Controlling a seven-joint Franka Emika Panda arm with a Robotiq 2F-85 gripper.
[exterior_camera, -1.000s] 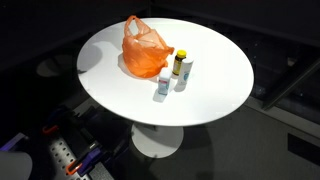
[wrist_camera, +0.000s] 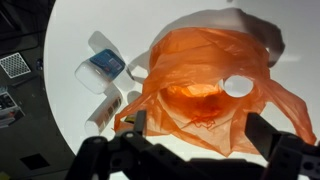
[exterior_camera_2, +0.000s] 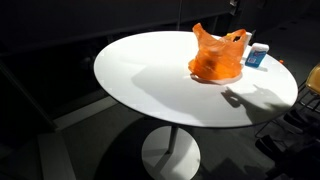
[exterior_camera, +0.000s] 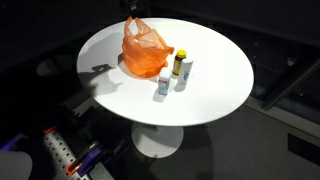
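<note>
An orange plastic bag (exterior_camera: 146, 50) stands with its mouth up on the white round table (exterior_camera: 225, 60). In the wrist view my gripper is open above the bag (wrist_camera: 190, 60), its dark fingers (wrist_camera: 262, 135) apart with nothing held between them. A white round thing (wrist_camera: 237, 86) shows at the bag's mouth. Beside the bag are a small white-and-blue container (exterior_camera: 163, 84), a white bottle (exterior_camera: 186, 70) and a dark bottle with a yellow cap (exterior_camera: 178, 62). The wrist view shows the white-and-blue container (wrist_camera: 100, 72) and white bottle (wrist_camera: 103, 115) left of the bag.
The table's near and right parts are bare in exterior view 1. Bare surface (exterior_camera_2: 145, 65) also lies left of the bag in exterior view 2. An orange chair (exterior_camera_2: 314, 78) stands beyond the table's right edge there.
A dark shadow now lies on the table's left side, which was clear a second ago. The bag and bottles have not visibly moved.
</note>
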